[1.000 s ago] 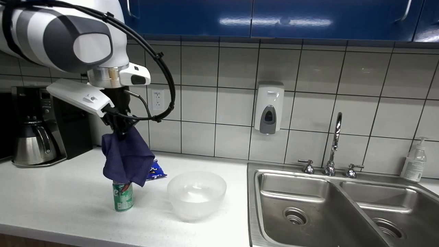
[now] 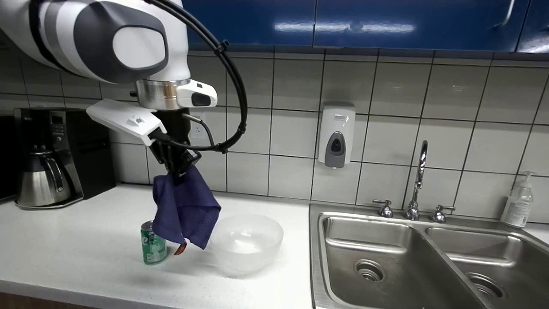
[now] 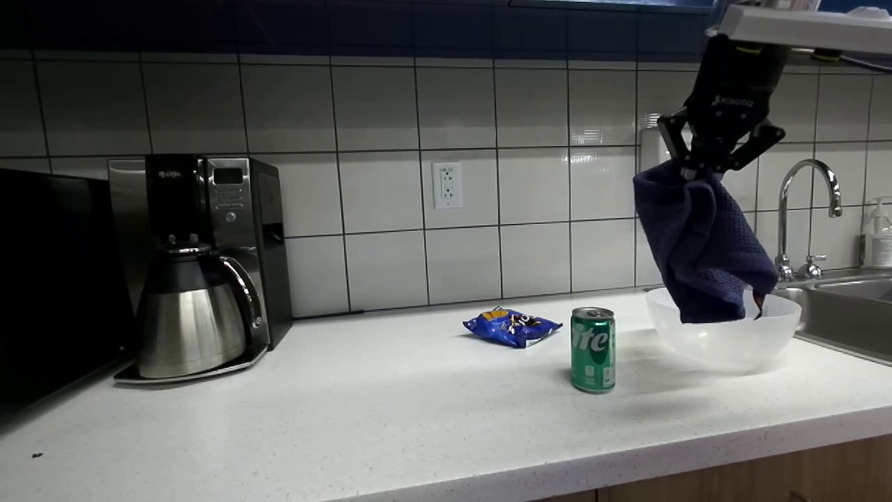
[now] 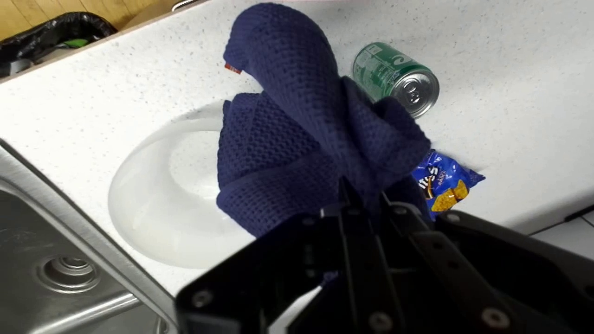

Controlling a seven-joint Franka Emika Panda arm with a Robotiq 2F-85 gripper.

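Pinched at its top, a dark blue towel hangs from my gripper, which is shut on it above the counter. In the second exterior view the towel hangs in front of the white translucent bowl, under the gripper. From the wrist view, the towel spreads out beyond the fingertips and covers one side of the bowl. A small red tag dangles at the towel's lower edge. In the first exterior view the bowl stands just right of the cloth.
A green can stands upright left of the bowl. Behind it lies a blue chip bag. The coffee maker is at far left, the steel sink at right. Bare counter lies between coffee maker and can.
My gripper has moved right with the towel, from over the can toward the bowl. More of the can now shows, while the towel hides the chip bag in the first exterior view.
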